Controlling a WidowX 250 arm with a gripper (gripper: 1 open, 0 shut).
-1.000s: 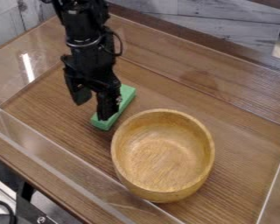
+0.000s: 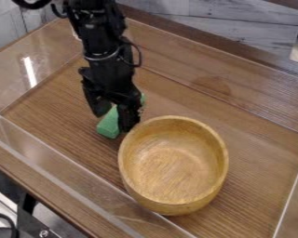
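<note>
My black gripper [image 2: 112, 100] hangs over a green object [image 2: 108, 125] lying on the wooden table just left of a beige oval bowl [image 2: 173, 165]. The gripper's open fingers are low, around the green object, and hide part of it. I cannot tell whether they touch it.
The wooden table [image 2: 238, 112] is clear to the right and back. A pale tray edge runs along the left and front. A light grey wood surface shows at the back right, and black cables lie at the bottom left corner.
The gripper has moved slightly right, over the green object, covering more of it. The bowl has stayed in place.
</note>
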